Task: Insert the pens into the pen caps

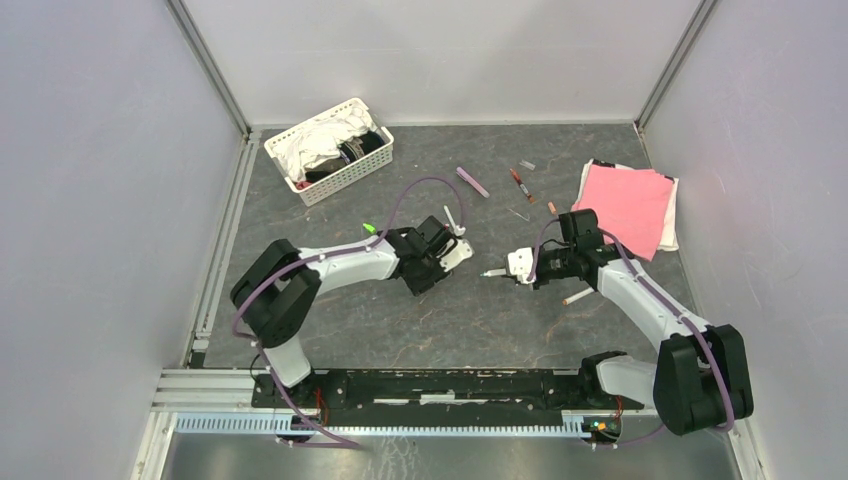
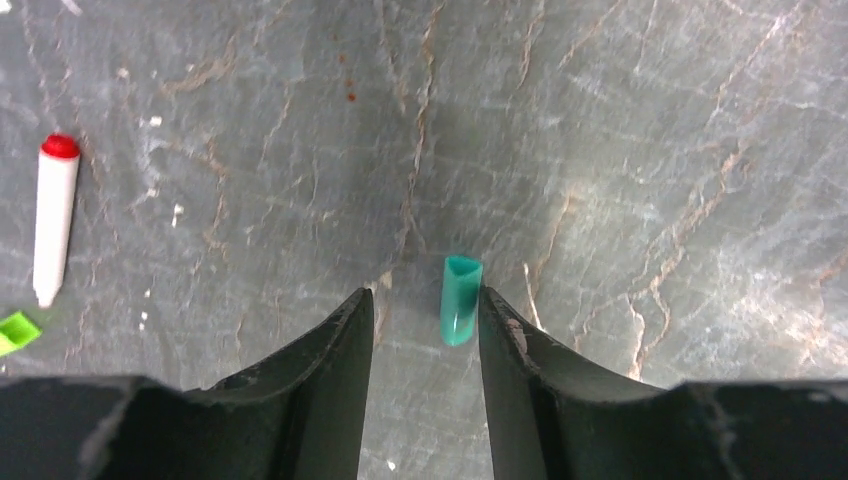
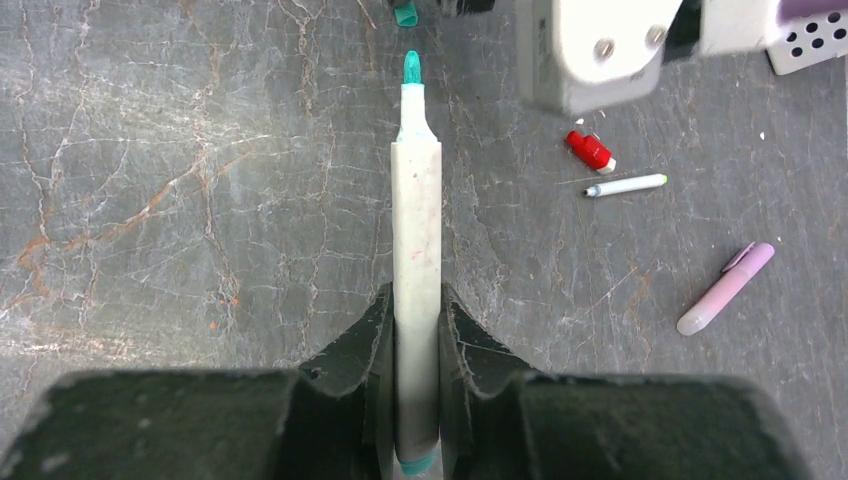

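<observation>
In the left wrist view my left gripper is open over a small teal cap [image 2: 460, 300] lying on the dark stone surface, the cap close by its right finger. My right gripper holds a white marker [image 3: 416, 220] with a teal tip, pointing away from the wrist toward the left gripper. A red-ended white piece [image 2: 55, 215] and a green piece [image 2: 15, 330] lie at the left in that same view.
A white basket with cloths [image 1: 355, 175] stands back left. Pink cloth [image 1: 620, 195] lies at the right. A purple pen [image 1: 472, 182], an orange-red pen [image 1: 521, 185] and other small pieces are scattered behind the grippers.
</observation>
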